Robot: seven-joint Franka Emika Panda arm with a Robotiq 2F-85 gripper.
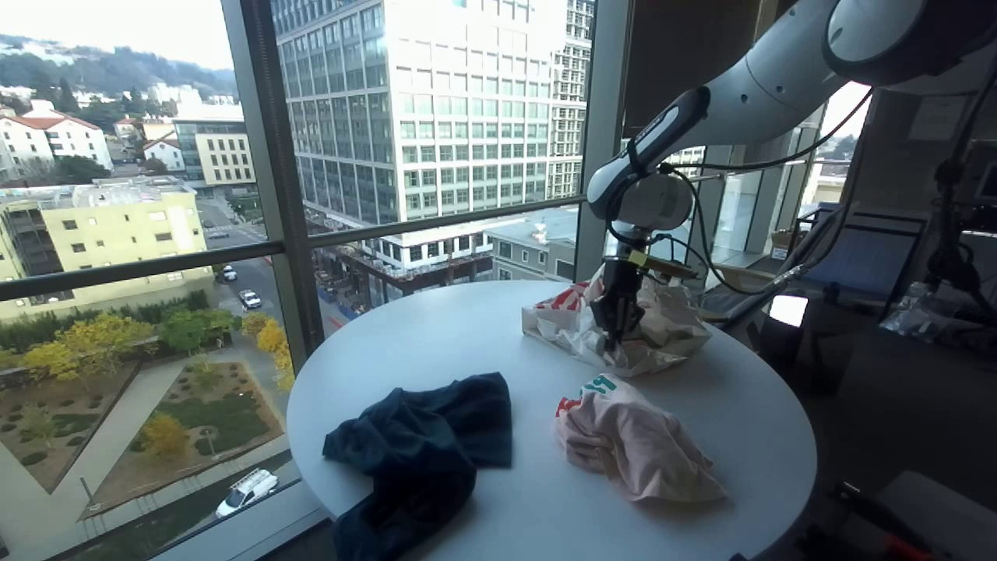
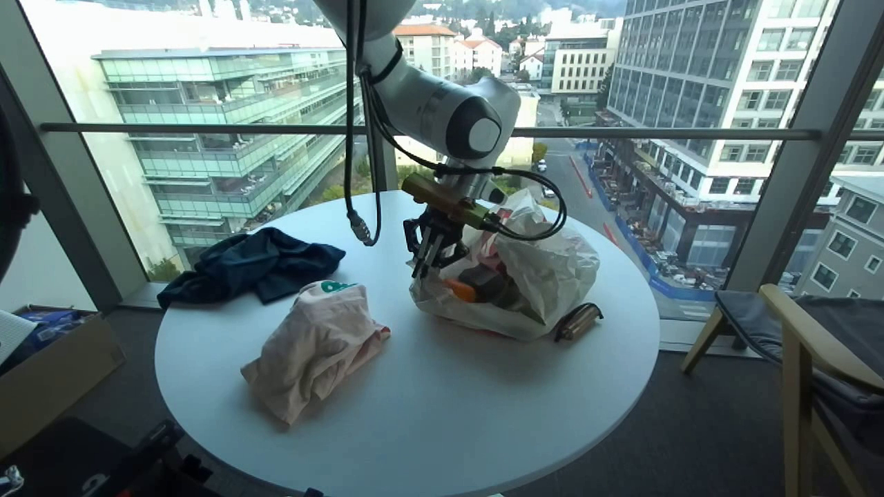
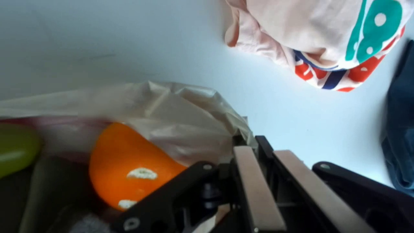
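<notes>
A crinkled white plastic bag (image 2: 555,286) with red print lies on the round table, its mouth spread open. Inside it are an orange item (image 3: 130,167), a green one (image 3: 17,149) and dark things that I cannot make out. At the bag's rim my gripper is shut on the thin plastic, which runs in between the fingertips. The same gripper (image 2: 424,266) points down at the bag's left edge in exterior view 2. A pale pink cloth (image 1: 635,444) with green and red print lies crumpled near the bag; a dark blue cloth (image 1: 425,444) lies farther off.
A brown cylindrical object (image 2: 580,322) with a dark strap lies beside the bag. The white table (image 2: 464,414) is bare toward its front in exterior view 2. Cables (image 2: 547,228) hang from the arm above the bag. A wooden-armed chair (image 2: 795,348) stands off the table.
</notes>
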